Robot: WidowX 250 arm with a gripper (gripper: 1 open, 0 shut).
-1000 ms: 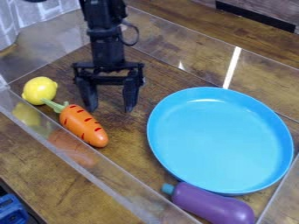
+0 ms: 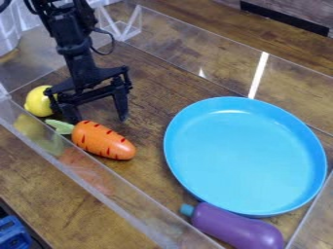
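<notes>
My black gripper (image 2: 89, 97) is low over the wooden surface at the upper left, its fingers spread apart. A yellow round toy (image 2: 39, 101) sits at its left, partly behind it. Just below the fingers lies an orange toy carrot (image 2: 103, 140) with green leaves, pointing toward the lower right. Whether anything touches the fingers is hard to tell.
A large blue plate (image 2: 244, 151) fills the right. A purple toy eggplant (image 2: 235, 226) lies below it by the clear wall. Transparent walls border the area. Bare wood (image 2: 189, 68) is free at the top middle.
The gripper has moved left toward the yellow toy and turned. The carrot has shifted slightly right and lies less slanted.
</notes>
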